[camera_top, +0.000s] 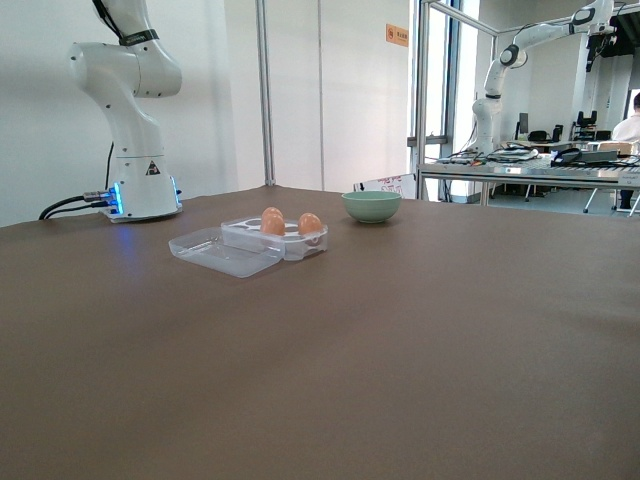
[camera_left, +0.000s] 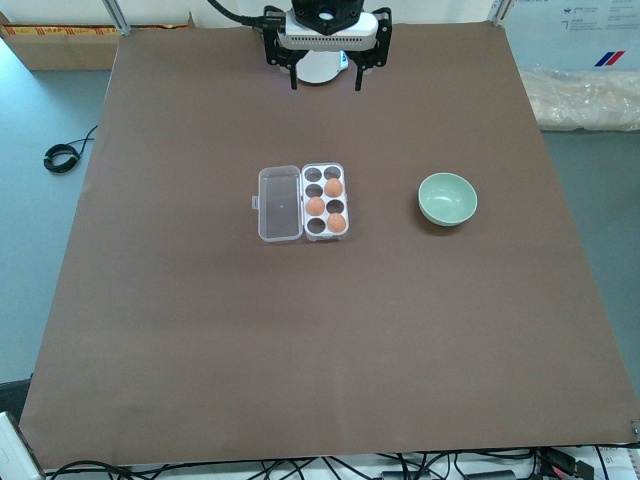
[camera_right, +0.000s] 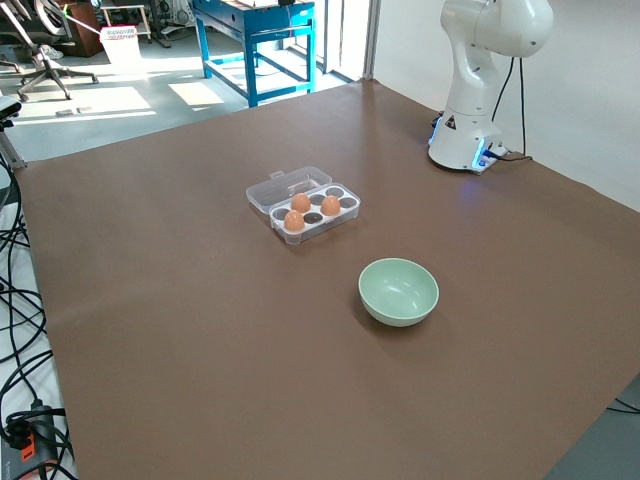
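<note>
An open plastic egg box (camera_left: 280, 202) sits mid-table, its clear lid folded out to one side and its tray holding three brown eggs (camera_left: 336, 222) (camera_top: 309, 224) (camera_right: 294, 220) among empty cups. A pale green bowl (camera_left: 447, 198) (camera_top: 371, 206) (camera_right: 398, 292) stands empty, as far as shows, a short way from the box. My gripper (camera_left: 326, 82) hangs at the back edge of the table in the left view, well away from box and bowl, its two black fingers apart with nothing visible between them. The top and right views show only the arm, not the gripper.
The brown table (camera_left: 320, 340) is otherwise clear. The arm's base (camera_top: 145, 200) (camera_right: 465, 140) stands at the table's back edge. Cables lie beyond the table edges.
</note>
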